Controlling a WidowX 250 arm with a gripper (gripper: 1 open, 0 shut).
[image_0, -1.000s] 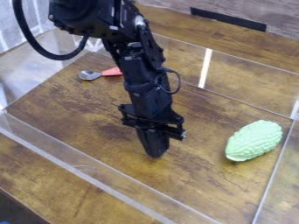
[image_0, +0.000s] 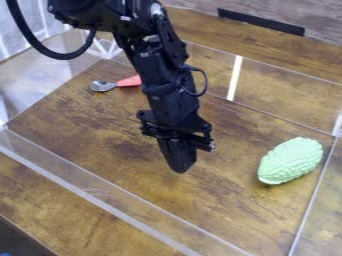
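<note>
My black gripper (image_0: 178, 150) hangs just over the middle of the wooden board, its tip pointing down. Whether its fingers are apart or together is hard to make out, and no held object shows. A pale green, bumpy vegetable-like object (image_0: 290, 160) lies to the right, apart from the gripper. A small silver spoon-like piece (image_0: 103, 85) and a red object (image_0: 128, 81) lie at the back left, partly behind the arm.
The wooden surface (image_0: 94, 170) is bare at the front and left. Clear plastic edges with white reflections (image_0: 235, 78) border the area.
The gripper has risen slightly from where it was, lower near the board. The objects around it have not moved.
</note>
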